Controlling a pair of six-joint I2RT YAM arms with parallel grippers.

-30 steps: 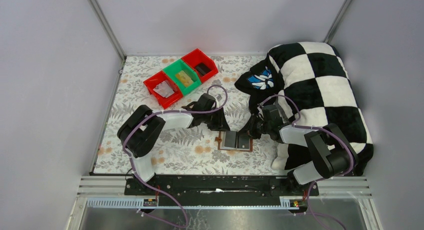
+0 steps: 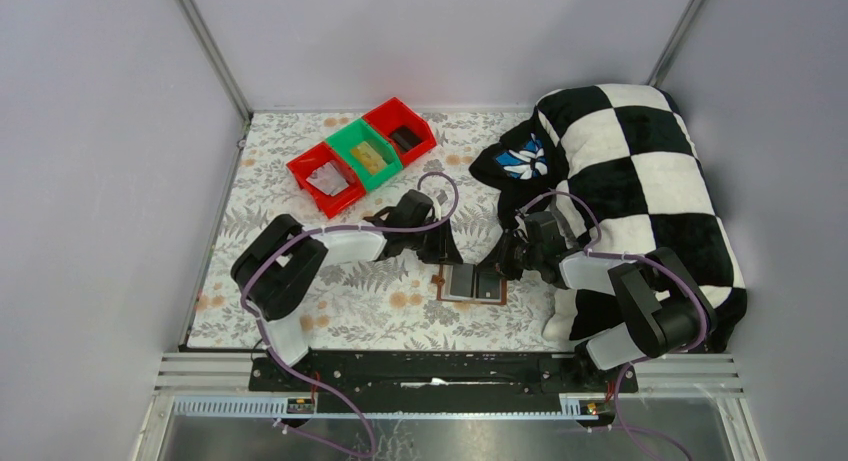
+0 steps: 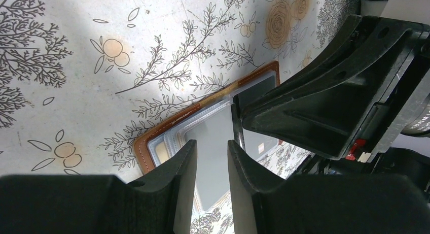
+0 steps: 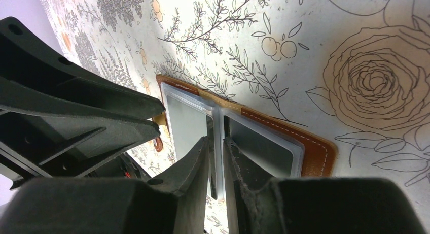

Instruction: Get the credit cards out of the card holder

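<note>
The brown card holder (image 2: 440,289) lies open on the patterned table at front centre, with clear plastic sleeves (image 3: 208,142) and dark cards (image 4: 258,153) in them. My left gripper is over the left half in its wrist view, its tips part open with the sleeve seen between them. My right gripper is at the centre divider between the two sleeves, its tips slightly apart around the clear strip. Whether anything is gripped is unclear.
Red bins (image 2: 322,196) and a green bin (image 2: 355,141) with items stand at back left. A black-and-white checkered cushion (image 2: 670,181) fills the right side. The front left of the table is clear.
My left arm and the card holder have shifted very slightly to the right since about a second ago. The right arm looks almost still.
</note>
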